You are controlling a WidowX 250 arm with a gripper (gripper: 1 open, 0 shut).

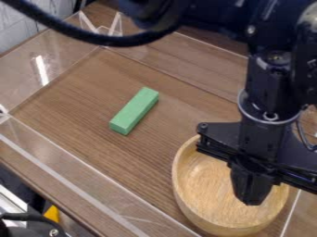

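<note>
My black gripper (255, 181) hangs over a round, pale wooden bowl (205, 194) at the lower right of the view, its fingers shut with nothing visible between them. The bowl's right part is hidden behind it. A green block (133, 111) lies flat on the wooden table left of and behind the bowl, apart from both the bowl and the gripper.
The wooden table (99, 157) is clear around the green block. A clear plastic edge runs along its left side, with dark gear and cables beyond at the lower left. A black cable arches across the top of the view.
</note>
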